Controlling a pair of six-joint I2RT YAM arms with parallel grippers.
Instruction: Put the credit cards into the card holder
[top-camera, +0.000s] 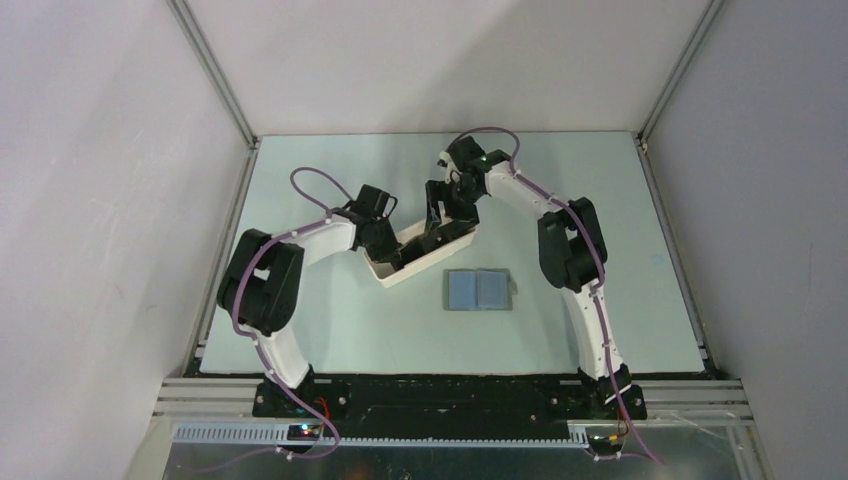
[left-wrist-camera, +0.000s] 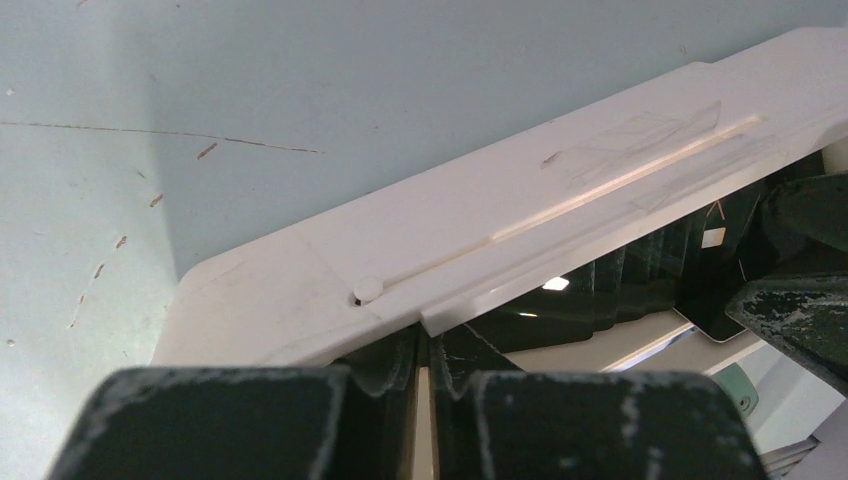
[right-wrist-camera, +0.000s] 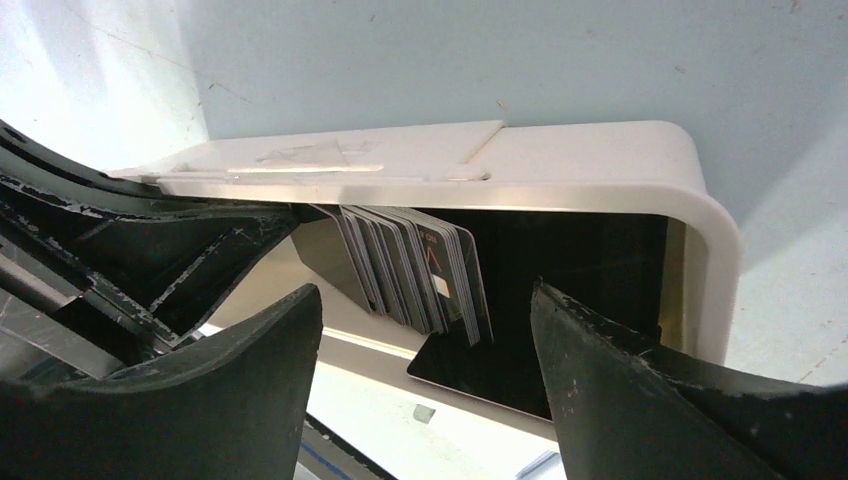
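A long white holder (top-camera: 418, 268) holds a row of dark cards (right-wrist-camera: 430, 270), leaning together inside, with more black surface at one end. My left gripper (top-camera: 392, 255) is down at the holder's left end; in the left wrist view its two fingers meet at the near long wall, and whether anything is between them is hidden. My right gripper (top-camera: 445, 215) is over the holder's right part, its fingers (right-wrist-camera: 640, 390) wide apart above the cards and black interior, with nothing between them.
A grey board with two blue panels (top-camera: 478, 289) lies just in front of the holder. The table (top-camera: 420, 340) is otherwise clear around both arms.
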